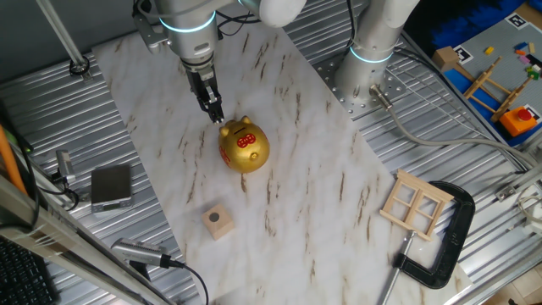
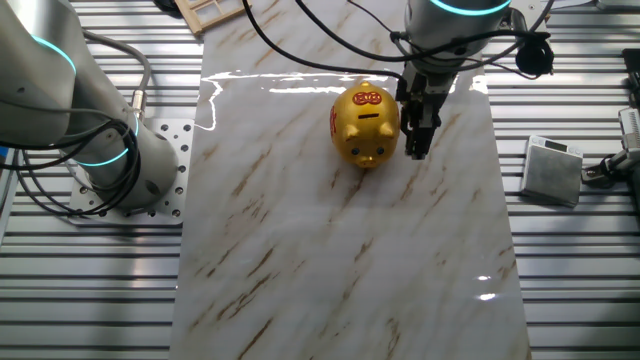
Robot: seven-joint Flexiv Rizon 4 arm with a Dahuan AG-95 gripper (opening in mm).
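Observation:
A gold piggy bank (image 1: pixel 245 145) with red markings and a dark coin slot on top stands upright on the marble-patterned board (image 1: pixel 296 203). Close by its head, in exterior view 1, my gripper (image 1: pixel 218 119) points downward, its black fingers near one another. Small pale glints show at the fingertips; whether anything is between them is too small to tell. From the other side, in exterior view 2, the gripper (image 2: pixel 417 150) hangs just right of the piggy bank (image 2: pixel 365 125), and contact between the two cannot be made out.
A wooden block (image 1: pixel 218 222) with a dark round spot lies on the board. A wooden window frame (image 1: pixel 417 203) and a black clamp (image 1: pixel 461 233) occupy one corner. Off the board sits a small metal scale (image 1: pixel 111 186). Most of the board in exterior view 2 is bare.

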